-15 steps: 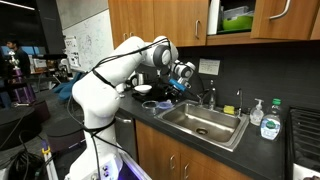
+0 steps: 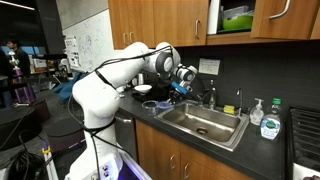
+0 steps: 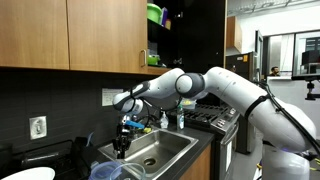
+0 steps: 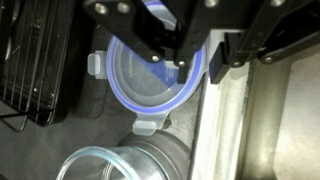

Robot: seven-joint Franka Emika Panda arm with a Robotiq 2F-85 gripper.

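A round clear lid with a blue rim (image 4: 145, 92) and side clips lies on the dark counter left of the sink. A clear glass container (image 4: 98, 162) sits near it at the bottom of the wrist view. My gripper is above the lid's edge on the sink side, its dark fingers apart. Whether the rim lies between the fingers or below them, I cannot tell. From across the room the gripper (image 3: 122, 148) shows small and dark over the counter, with the blue-tinted lid (image 3: 104, 172) nearby.
The steel sink (image 2: 205, 125) lies right beside the lid, its raised rim close to my fingers. A black dish rack (image 4: 45, 70) stands on the other side. Soap bottles (image 2: 271, 122) stand farther right, and cabinets (image 2: 160, 20) hang overhead.
The arm has come down slightly over the counter by the sink. The lid and glass container show no clear movement.
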